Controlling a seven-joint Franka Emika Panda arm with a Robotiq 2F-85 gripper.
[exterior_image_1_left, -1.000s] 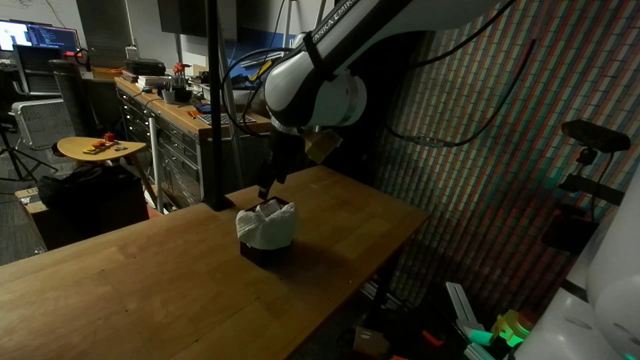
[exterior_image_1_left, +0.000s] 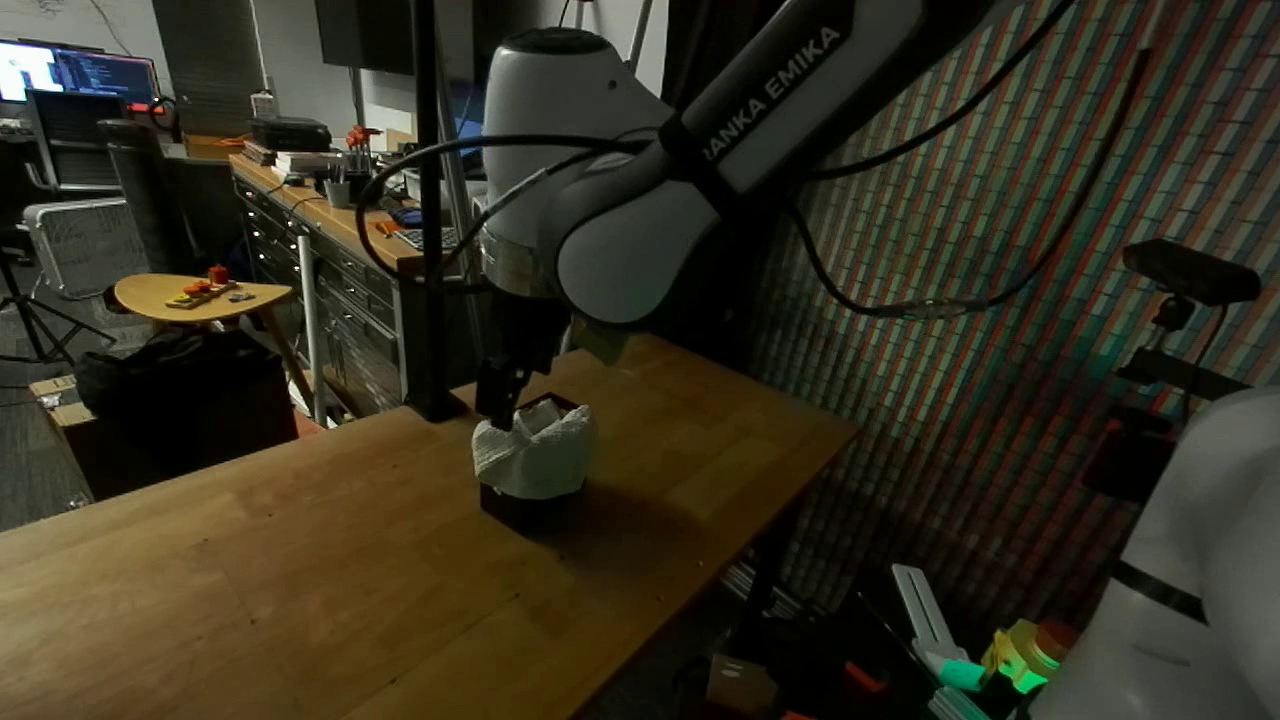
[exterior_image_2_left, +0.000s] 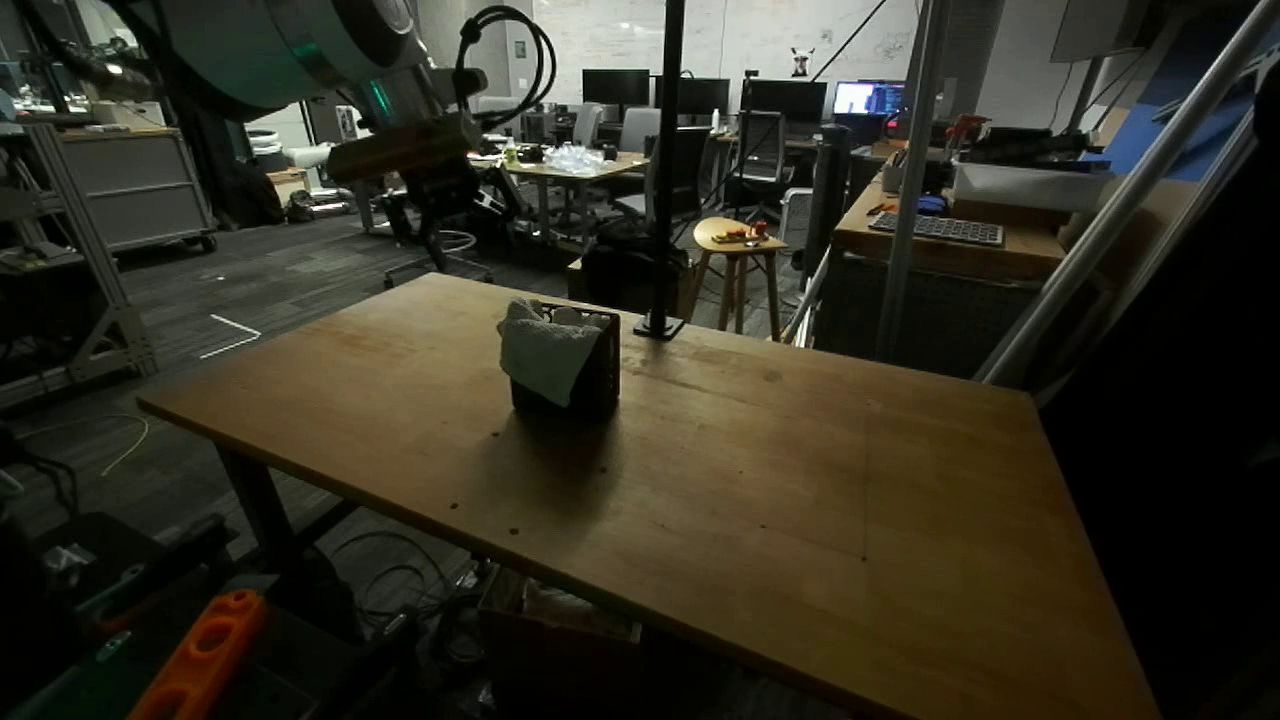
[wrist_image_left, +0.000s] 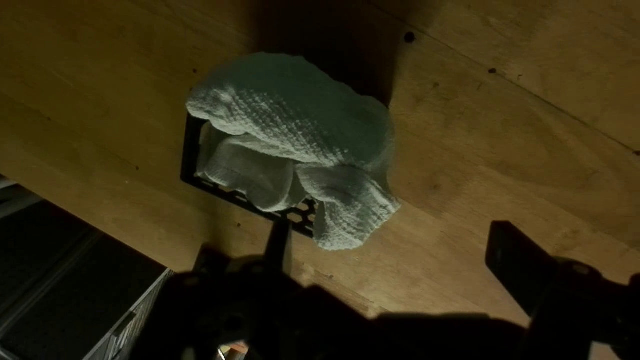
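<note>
A pale, textured cloth (wrist_image_left: 300, 114) is bunched in a small black basket (wrist_image_left: 222, 192) and hangs over its side. The same cloth (exterior_image_1_left: 535, 454) and basket (exterior_image_1_left: 528, 506) stand on the wooden table in exterior view 1; exterior view 2 shows the cloth (exterior_image_2_left: 549, 354) draped over the near side of the basket (exterior_image_2_left: 600, 372). My gripper is open, its dark fingers wide apart with bare tabletop between them. In the wrist view the left finger overlaps the basket's perforated rim; whether they touch, I cannot tell.
The wooden table (exterior_image_2_left: 816, 504) is otherwise clear, with wide free room beside the basket. A black upright post (exterior_image_2_left: 667, 180) is fixed at the table's edge close to the basket. Behind it are a small stool (exterior_image_1_left: 198, 296) and a drawer cabinet (exterior_image_1_left: 342, 282).
The arm has turned and shifted in exterior view 1, bringing the gripper slightly left, to the basket's left back side. Cloth and basket have stayed in place.
</note>
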